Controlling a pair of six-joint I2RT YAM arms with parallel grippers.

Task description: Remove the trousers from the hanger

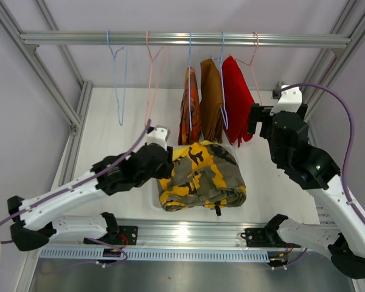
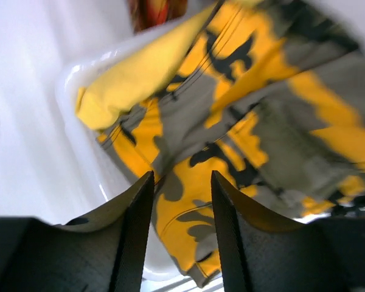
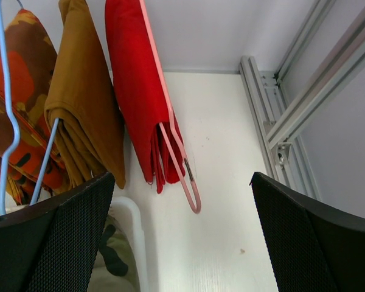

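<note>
Camouflage trousers (image 1: 201, 176) in yellow, olive and black lie folded in a white bin below the hangers. My left gripper is just above their left side, part open, with no cloth clearly held. My right gripper stands open at the upper right, facing the red garment (image 1: 237, 103), which hangs on a pink hanger (image 3: 191, 191). Brown trousers (image 1: 212, 100) and an orange camouflage pair (image 1: 190, 109) hang beside it on hangers.
A metal rail (image 1: 79, 38) spans the top, with empty blue (image 1: 120, 109) and pink (image 1: 150, 91) hangers at left. A frame post (image 3: 261, 115) borders the right. The floor at left is clear.
</note>
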